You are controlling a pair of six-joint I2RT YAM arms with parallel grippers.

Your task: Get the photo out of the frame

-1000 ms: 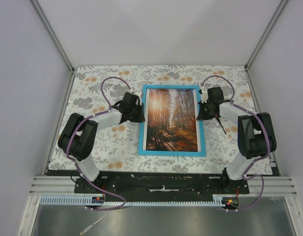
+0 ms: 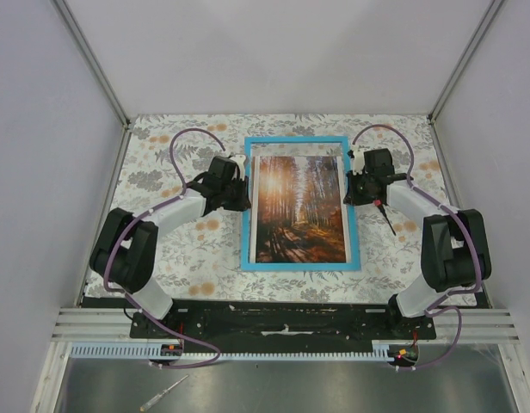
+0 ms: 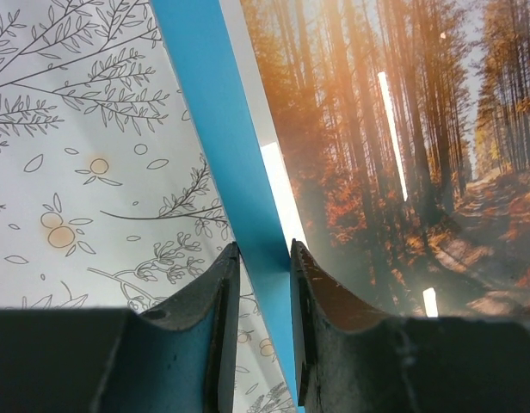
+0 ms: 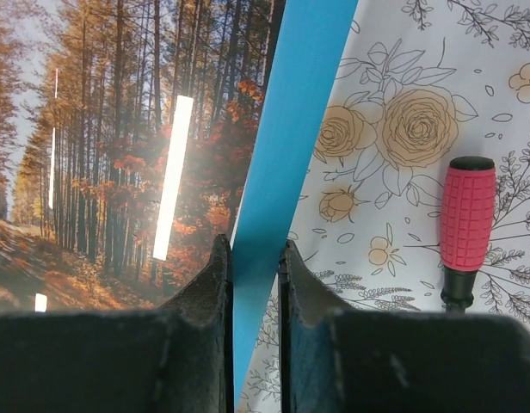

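The blue picture frame (image 2: 300, 267) is held by both my grippers over the patterned surface, with the autumn forest photo (image 2: 299, 211) inside its border. Between the photo's far edge and the frame's far bar, a pale strip shows. My left gripper is shut on the frame's left bar, one finger outside and the other on the photo side. On the opposite bar, my right gripper is part open, its fingertips against both sides of the blue edge. White streaks of glare lie across the photo in both wrist views.
A screwdriver with a red handle (image 4: 468, 215) lies just right of the frame, close to my right gripper. Left of the frame the patterned cloth (image 2: 153, 163) is clear. Side walls (image 2: 41, 172) stand at both edges.
The frame's far bar has moved away from the photo's far edge, which stays nearly where it was, widening the pale strip. Both grippers have shifted slightly with the frame.
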